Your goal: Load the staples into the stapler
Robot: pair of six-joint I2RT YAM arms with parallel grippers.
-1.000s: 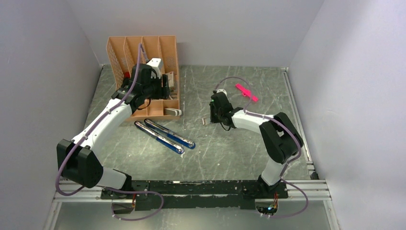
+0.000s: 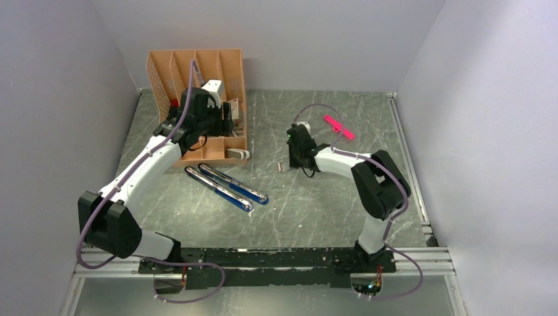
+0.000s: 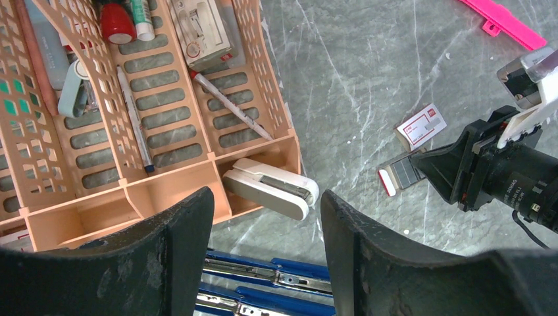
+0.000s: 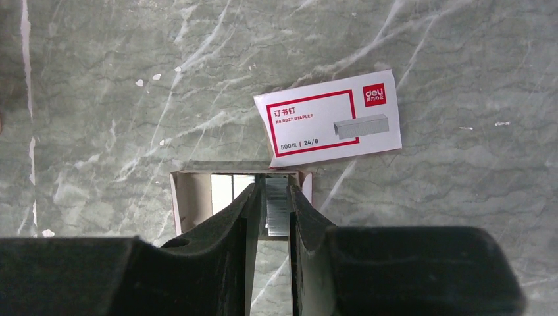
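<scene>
A small open staple box [image 4: 193,201] lies on the table, with strips of silver staples [image 4: 222,191] inside. My right gripper is at this box, its fingers part open with a narrow gap. One staple strip [image 4: 278,207] shows in that gap; whether the fingers touch it is unclear. Two long blue-and-silver bars [image 2: 219,188], apparently the stapler, lie side by side in front of the organizer; whether they are joined cannot be made out. Above the organizer's right side hangs my left gripper, open, with nothing held between its fingers.
The tan organizer [image 2: 230,62] stands at the back left, holding pens, bottles and a white-grey desk tool [image 3: 283,191] that juts from its front corner. Beside the staple box lies its printed card [image 4: 329,118]. A pink tool [image 2: 339,127] rests farther back. The front middle is clear.
The right arm has shifted slightly to the left, its gripper still at the staple box. The left arm and the objects look unmoved.
</scene>
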